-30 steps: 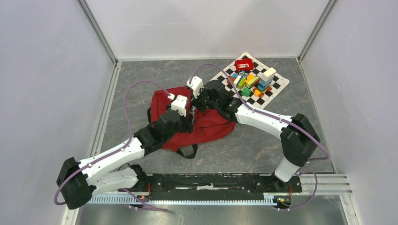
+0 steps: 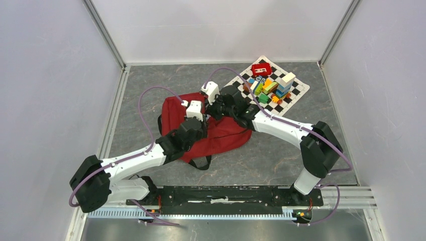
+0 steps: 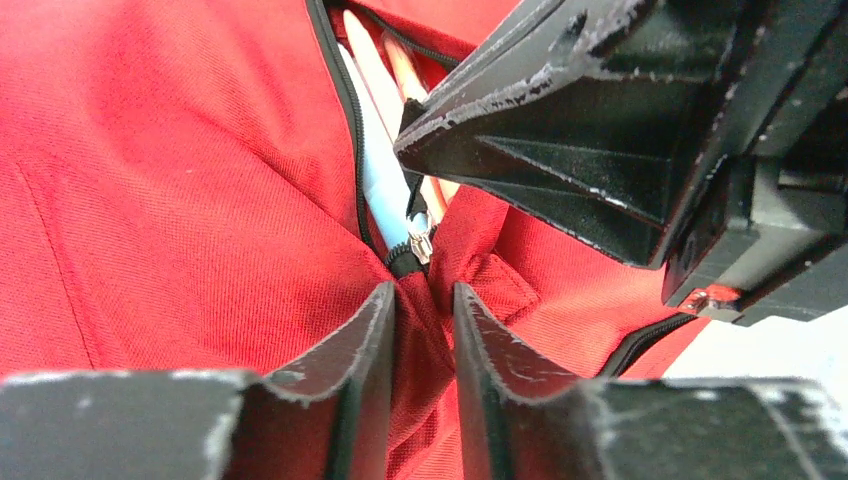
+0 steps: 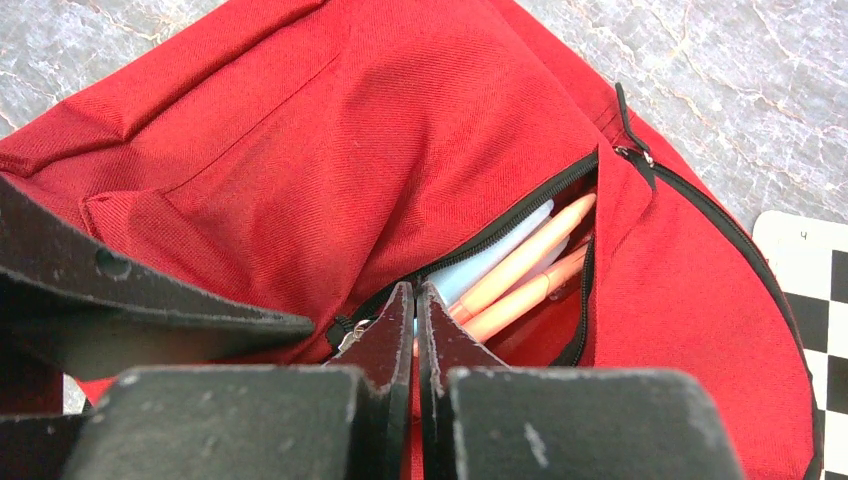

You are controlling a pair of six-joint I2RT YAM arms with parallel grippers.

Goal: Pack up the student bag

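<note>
A red bag [image 2: 226,140] lies flat, its zipped pocket partly open with pale blue and orange pens [image 4: 530,250] inside. My left gripper is low at the pocket's zipper end, fingers part open around bunched red fabric beside the silver zipper pull [image 3: 420,240]; whether it grips the fabric I cannot tell. Just above it, my right gripper is shut over the pocket opening near the zipper pull, with the zipper pull's black tab between its fingertips. In the left wrist view the right gripper's black body covers part of the pens.
A checkered mat [image 2: 296,95] at the upper right holds colourful blocks and a red item [image 2: 261,70]. Bare grey table shows left of the bag and at lower right. Both arms are very close together over the bag.
My left gripper and arm have shifted slightly over the bag, toward the right gripper. The right arm looks still.
</note>
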